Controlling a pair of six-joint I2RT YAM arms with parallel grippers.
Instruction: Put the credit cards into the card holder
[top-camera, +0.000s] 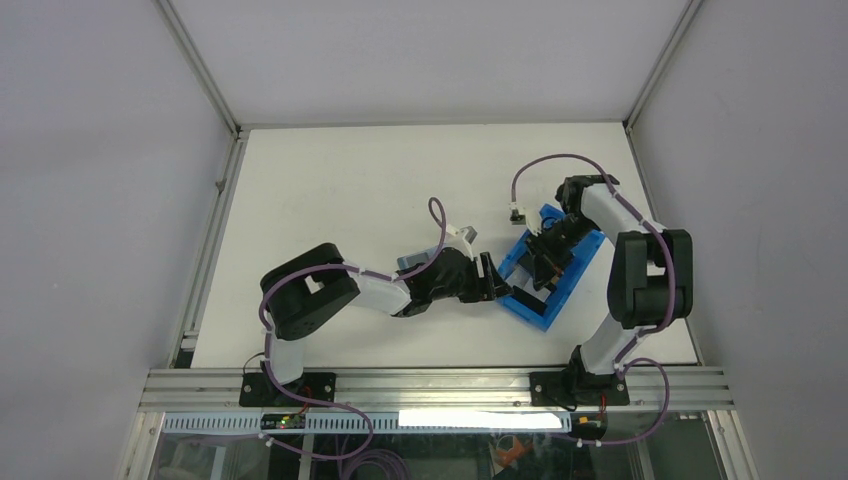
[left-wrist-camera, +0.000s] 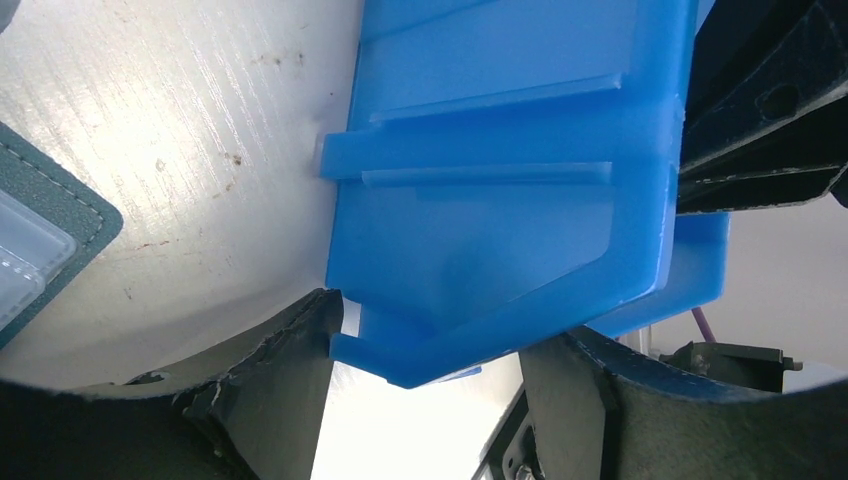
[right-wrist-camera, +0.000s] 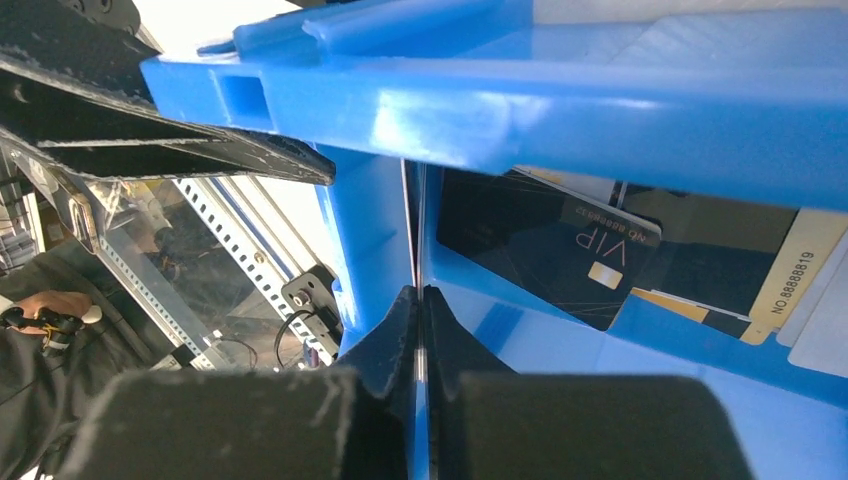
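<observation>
A blue tray (top-camera: 560, 292) sits at the table's right, with black, grey and gold cards (right-wrist-camera: 545, 250) lying inside. My right gripper is shut inside it on thin card edges, standing upright beside the tray's wall. My left gripper is part open at the outer wall (left-wrist-camera: 480, 240) of the tray, its fingers either side of a corner. A grey card holder (left-wrist-camera: 60, 225) with clear sleeves lies on the table left of the tray, mostly hidden under the left arm in the top view.
The back and left of the white table (top-camera: 330, 180) are clear. Both arms are close together at the tray.
</observation>
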